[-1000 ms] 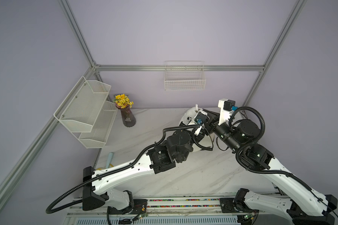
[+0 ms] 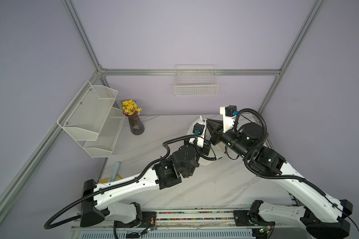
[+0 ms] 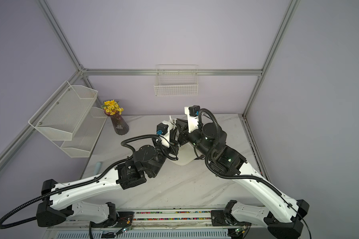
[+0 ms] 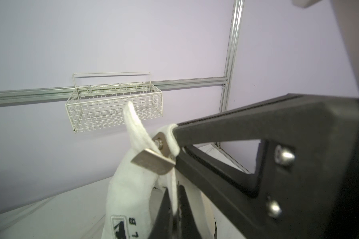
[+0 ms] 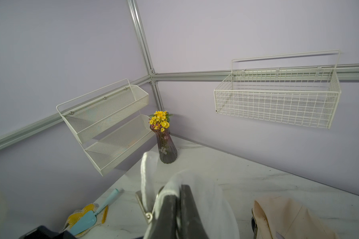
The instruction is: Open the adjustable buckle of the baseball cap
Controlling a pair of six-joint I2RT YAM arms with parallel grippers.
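The white cap hangs between both grippers over the table's middle, largely hidden in the top views. In the left wrist view its strap end sticks up beside the metal buckle; my left gripper is shut on a thin white piece of strap below the buckle, while the right gripper's black body reaches in from the right. In the right wrist view my right gripper is shut on the white fabric just right of the buckle, with the loose strap end standing up to its left.
A vase of yellow flowers stands at the back left beside two wall racks. A wire basket hangs on the back wall. A blue tool lies at left, beige fabric at right. The front table is clear between the arms.
Both grippers and the cap have shifted left and slightly up over the last second, staying close together. The vase and racks are unchanged.
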